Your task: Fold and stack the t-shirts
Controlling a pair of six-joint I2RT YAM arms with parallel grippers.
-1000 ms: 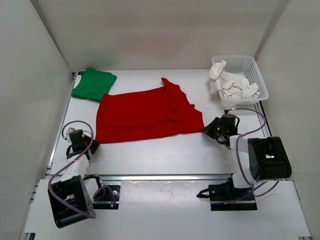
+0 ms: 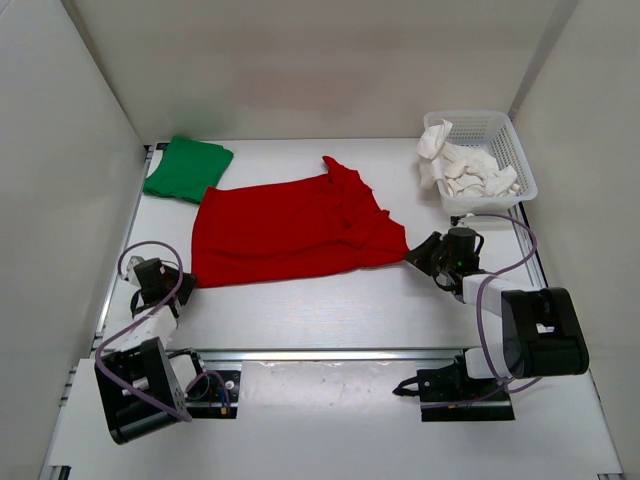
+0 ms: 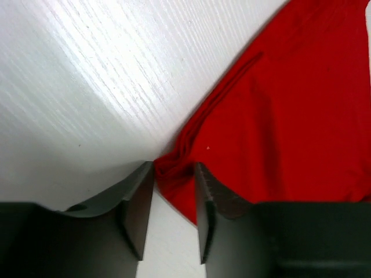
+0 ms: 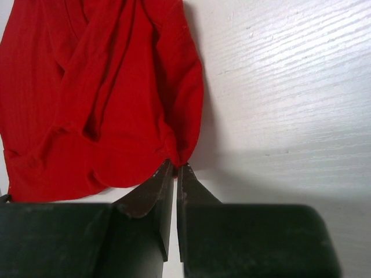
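Note:
A red t-shirt (image 2: pixel 275 230) lies spread on the table, doubled over lengthwise, with bunched folds toward its right end. At its near left corner is my left gripper (image 2: pixel 188 282); in the left wrist view its fingers (image 3: pixel 139 197) stand apart, with a wrinkled corner of red cloth in the gap. My right gripper (image 2: pixel 410 257) meets the shirt's near right corner. Seen from the right wrist, its fingers (image 4: pixel 188 191) are shut with the red tip pinched at their ends. A green t-shirt (image 2: pixel 188 169), folded into a compact shape, rests at the far left.
A white basket (image 2: pixel 520 170) stands at the far right, holding crumpled white cloth (image 2: pixel 478 172) that hangs over its left side. Bare table (image 2: pixel 310 315) lies in front of the red shirt, and a grey wall rises behind.
The left arm's rear section has shifted a little up and left, while its gripper stays at the corner. Earlier, the right arm shifted slightly to the right. The red shirt looks almost the same.

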